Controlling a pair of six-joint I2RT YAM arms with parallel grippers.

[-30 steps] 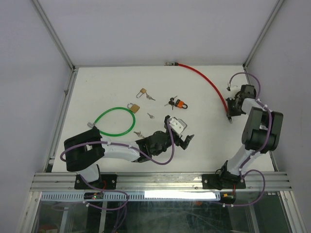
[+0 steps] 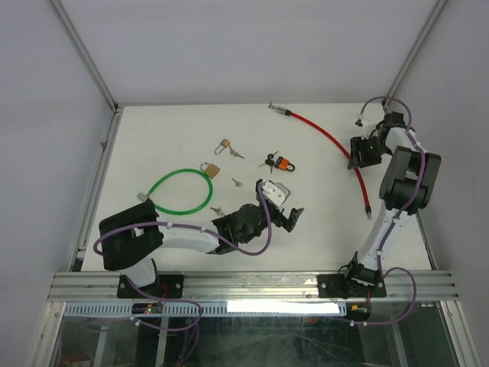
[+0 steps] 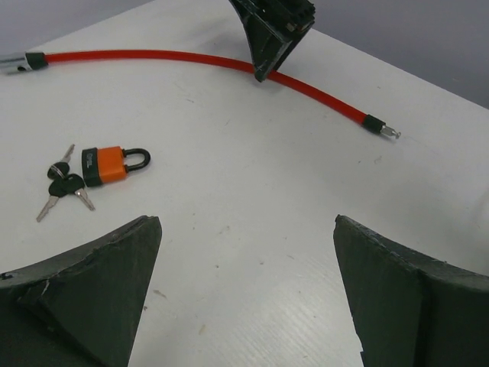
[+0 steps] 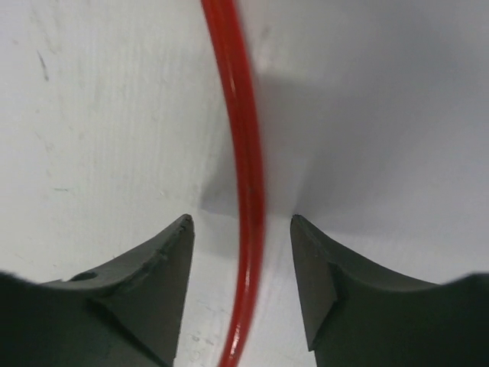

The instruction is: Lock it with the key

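Observation:
A red cable lock (image 2: 322, 131) lies in a gentle curve on the right of the table, apart at both ends. Over its middle stretch stands my right gripper (image 2: 353, 153). In the right wrist view the red cable (image 4: 246, 145) runs between the parted fingers, touching neither. My left gripper hangs open and empty above the table's front middle. An orange padlock (image 2: 284, 164) lies beside a bunch of dark-headed keys (image 2: 270, 160). Two brass padlocks, one small (image 2: 222, 145) and one larger (image 2: 210, 170), lie farther left, near loose keys (image 2: 236, 153).
A green cable lock (image 2: 183, 212) curves across the left of the table, close behind my left arm. Another small key (image 2: 238, 182) lies near the middle. The table (image 2: 321, 237) is bare at its right front.
The red cable's near end has moved toward the front and its far end slightly right. My right gripper has moved along the cable. The left arm is nearly still.

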